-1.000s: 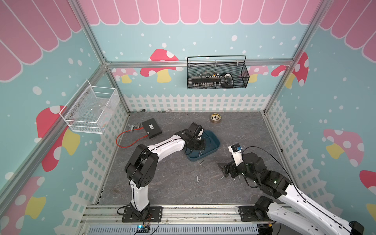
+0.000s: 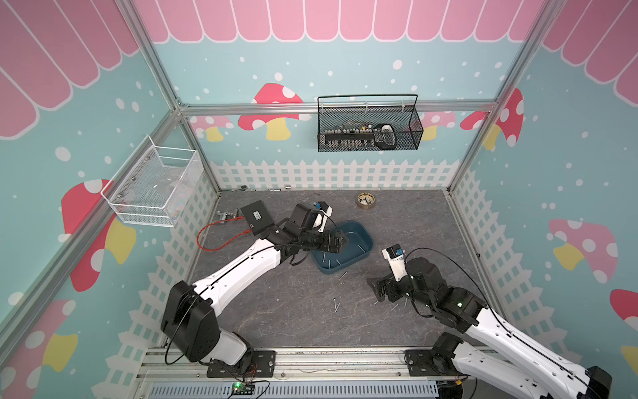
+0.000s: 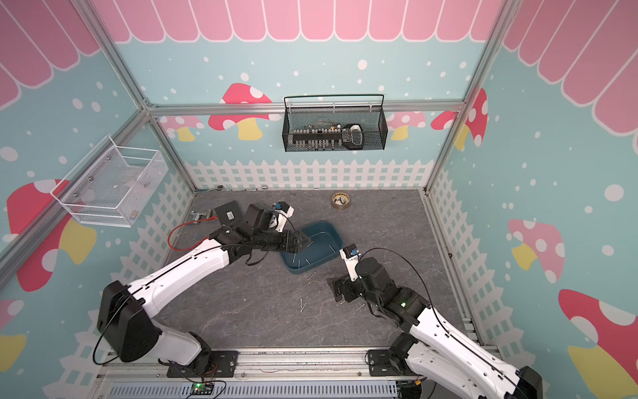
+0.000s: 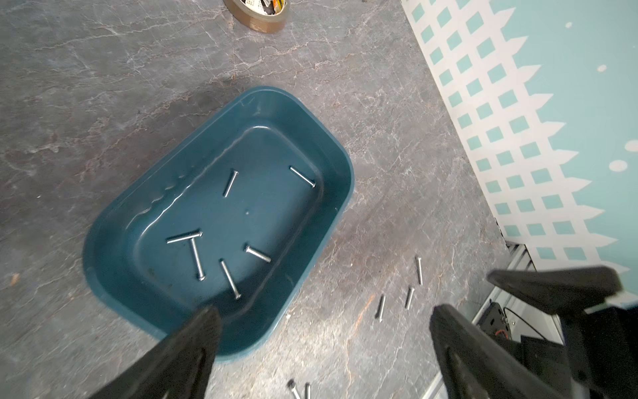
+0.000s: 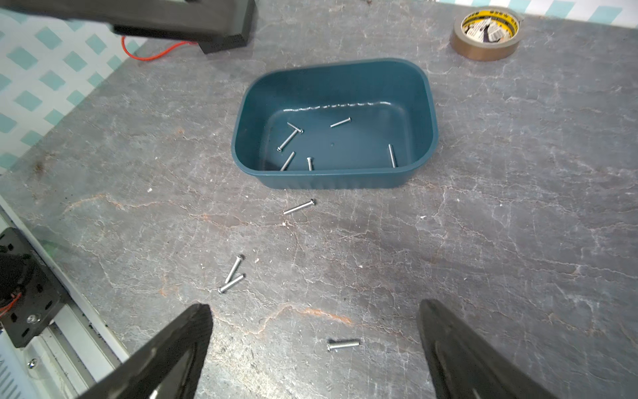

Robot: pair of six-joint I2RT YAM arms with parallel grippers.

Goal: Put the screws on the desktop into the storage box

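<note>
The dark teal storage box [image 4: 285, 312] holds several silver screws, including a short one [image 4: 258, 253]. Several more lie loose on the grey desktop: one [image 5: 298, 206] just in front of the box, a pair [image 5: 232, 279] farther forward, and another [image 5: 343, 345] between my right fingers in the right wrist view, on the surface below. My left gripper hangs open above the box's left part, empty. My right gripper stands open over the desktop right of and nearer than the box, holding nothing.
A tape roll [image 5: 483, 53] lies behind the box. A dark device [image 2: 256, 217] with red cable [image 2: 216, 246] sits at back left. A white basket [image 2: 153, 186] and black basket [image 2: 369, 123] hang on the walls. The right back desktop is clear.
My left arm has risen and swung back leftward from low over the box, its elbow moving toward the front left. My right arm has shifted very slightly.
</note>
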